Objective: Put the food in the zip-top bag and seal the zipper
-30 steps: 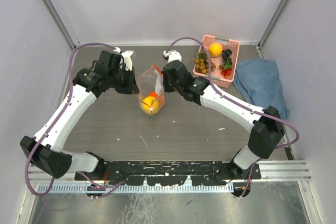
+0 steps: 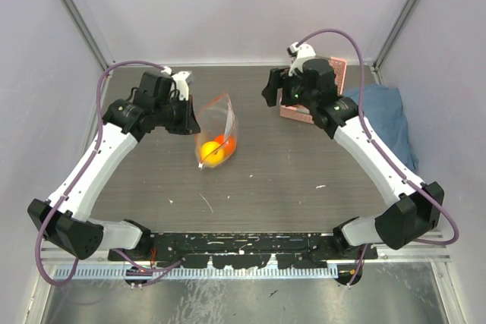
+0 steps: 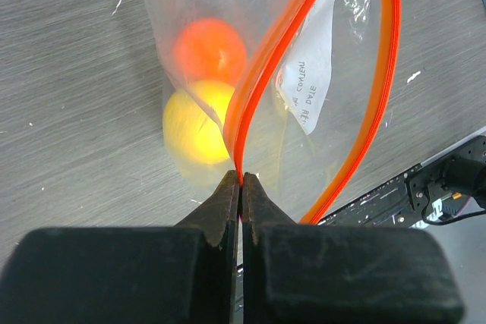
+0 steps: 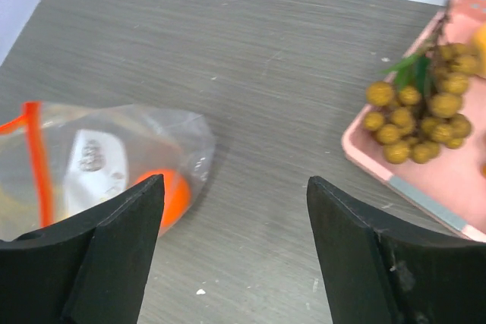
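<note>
A clear zip bag with an orange zipper (image 3: 364, 134) stands on the table, holding an orange fruit (image 3: 209, 49) and a yellow fruit (image 3: 196, 130). My left gripper is shut on the bag's zipper edge at one side. My right gripper hangs open over the table at the right, by the pink basket (image 4: 402, 180), with nothing between its fingers.
The basket holds a bunch of yellow-brown fruit (image 4: 414, 123) and other food, partly hidden by the right arm in the top view. A blue cloth (image 2: 387, 127) lies at the right. The table's front is clear.
My right gripper has left the bag's rim and moved right, over to the basket, and now stands open. The left arm has barely moved.
</note>
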